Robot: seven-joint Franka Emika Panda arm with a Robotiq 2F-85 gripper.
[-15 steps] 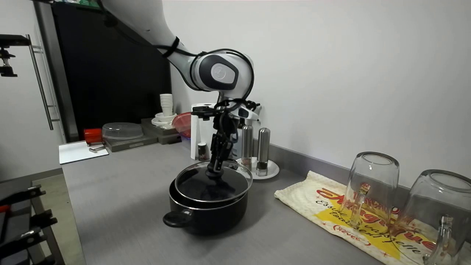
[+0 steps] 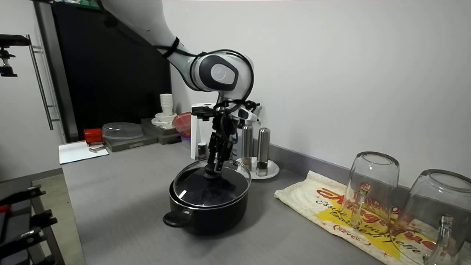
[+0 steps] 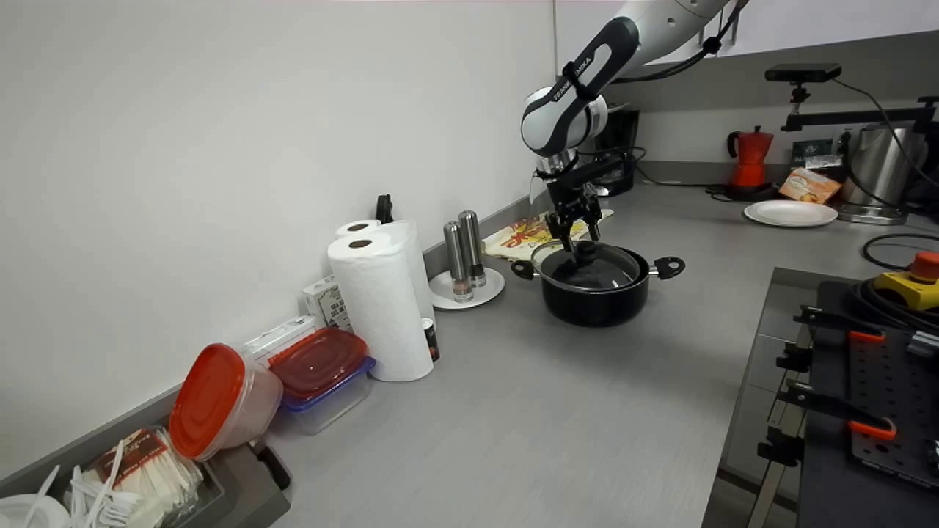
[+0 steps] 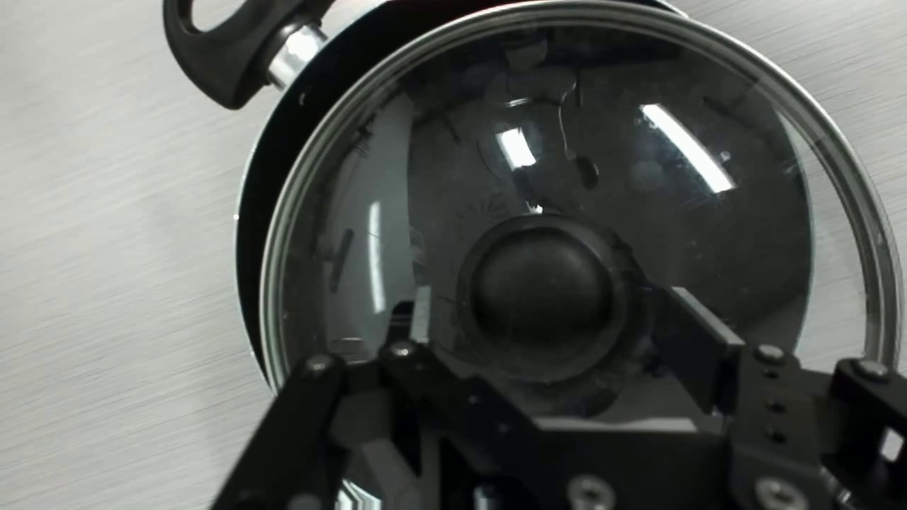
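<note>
A black pot [image 2: 216, 219] with two side handles stands on the counter. Its glass lid [image 2: 194, 190] lies on top off-centre; in the wrist view a dark crescent of the pot [image 4: 255, 246] shows along the lid's left edge, and the lid reaches past the other side. My gripper [image 3: 581, 240] points down over the lid's black knob [image 4: 541, 285]. In the wrist view, the fingers [image 4: 699, 327] stand wide apart, one on either side of the knob with visible gaps, so the gripper is open and holds nothing.
Close behind the pot, two metal mills [image 2: 263, 152] stand on a white plate [image 2: 273, 170]. Two upturned glass mugs [image 2: 369, 190] rest on a printed cloth [image 2: 304, 193]. Paper towel rolls [image 3: 380, 303] and plastic containers [image 3: 321, 374] line the wall. The counter [image 3: 546, 422] in front is clear.
The lid has come down slightly onto the pot and sits a little further left in exterior view 1. My fingers have let go of the knob; the arm has hardly moved.
</note>
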